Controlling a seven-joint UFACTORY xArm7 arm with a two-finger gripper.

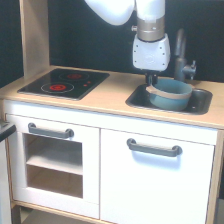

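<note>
The blue pot (172, 100) is at the dark sink (203, 102) on the right of the counter. Its lower part overlaps the basin in this view, so I cannot tell whether it touches the bottom. From above, my gripper (151, 79) reaches down to the pot's left rim or handle. It appears shut on the pot there; the fingertips are small and dark.
A grey faucet (180, 67) stands behind the pot, close to the arm's right side. The black cooktop (64, 83) at the left is empty, and the wooden counter (113, 93) between it and the sink is clear. Below are white cabinet doors with grey handles.
</note>
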